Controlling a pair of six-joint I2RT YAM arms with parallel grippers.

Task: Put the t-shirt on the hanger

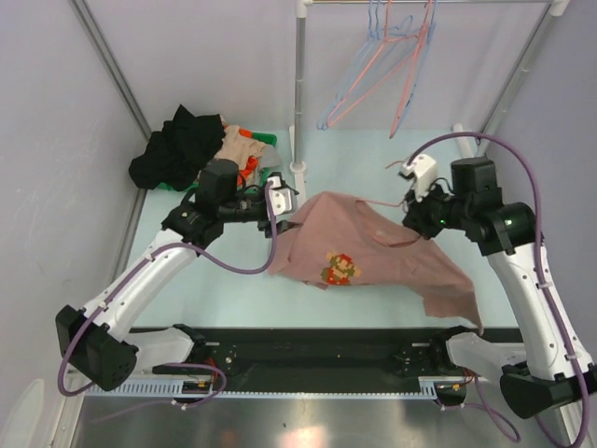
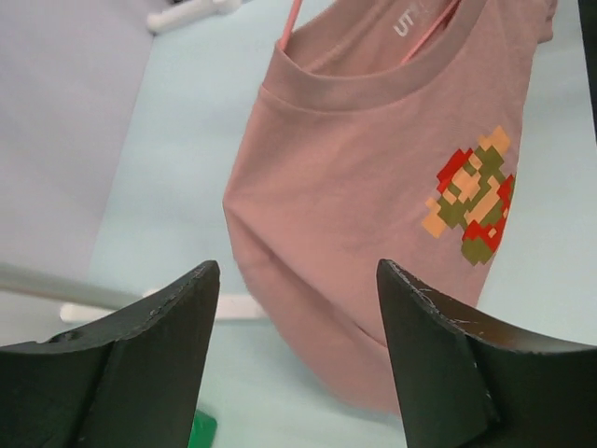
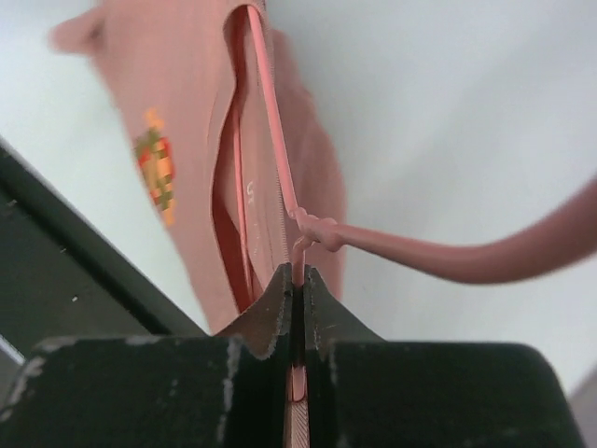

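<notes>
The pink t-shirt (image 1: 364, 261) with a pixel Mario print hangs from a pink hanger inside its collar, spreading over the white table. My right gripper (image 1: 420, 196) is shut on the hanger (image 3: 275, 131) just below the hook, shown close in the right wrist view. In the left wrist view, my left gripper stands open over the shirt's side, near the upper left part of the cloth in the top view, with nothing visibly gripped.
A rail (image 1: 438, 3) with blue and pink hangers stands at the back. A green bin (image 1: 270, 140) of dark, beige and orange clothes sits back left. Table edge (image 1: 308, 334) runs along the front.
</notes>
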